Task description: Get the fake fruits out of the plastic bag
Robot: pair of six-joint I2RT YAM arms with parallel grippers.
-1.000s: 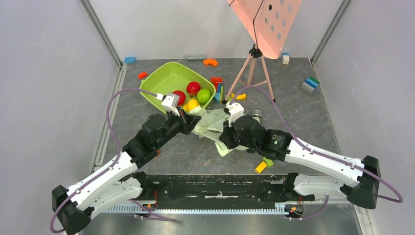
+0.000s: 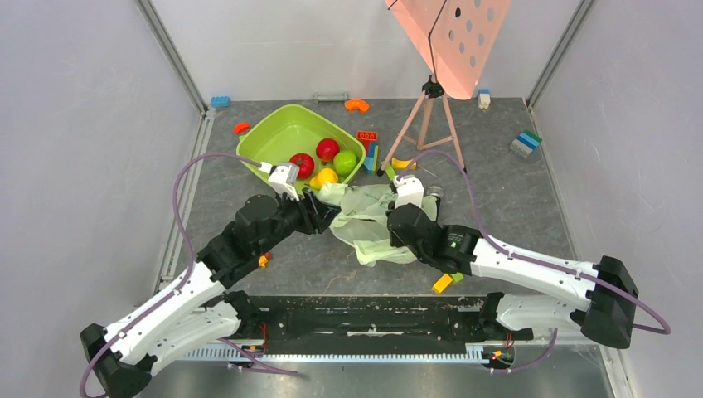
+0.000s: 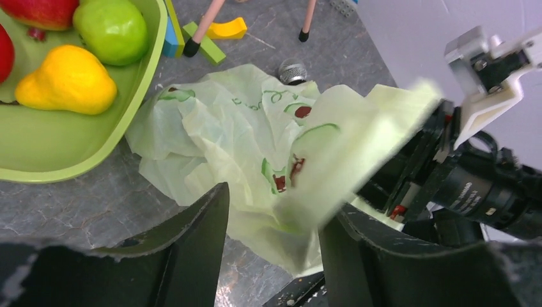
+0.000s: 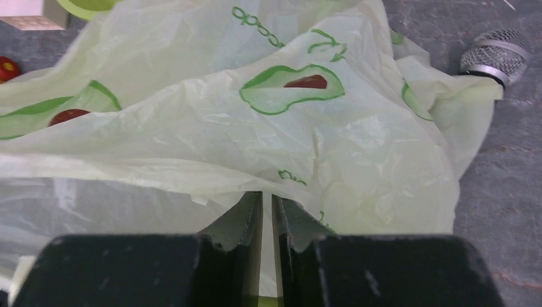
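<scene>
The pale green plastic bag (image 2: 373,222) lies crumpled on the table between my two arms, with no fruit showing in it. Beside it, in the green bin (image 2: 286,131), are a yellow pear (image 2: 323,178), a green apple (image 2: 345,162), a tomato (image 2: 302,165) and a red pomegranate (image 2: 327,149). My left gripper is open, its fingers wide apart just over the bag's near-left side. Fingertips of my right gripper reach the bag's folded edge, a narrow gap between them. Whether they pinch the film I cannot tell.
A pink tripod stand (image 2: 427,124) rises behind the bag. A microphone (image 4: 495,56) lies by the bag's right edge. Toy blocks (image 2: 443,283) lie near the front, with others (image 2: 367,138) by the bin. The table's right side has a stack of toy blocks near the back.
My left gripper's fingers have opened away from the bag, and that arm has shifted slightly. The right gripper has moved a little right; the bag looks more spread.
</scene>
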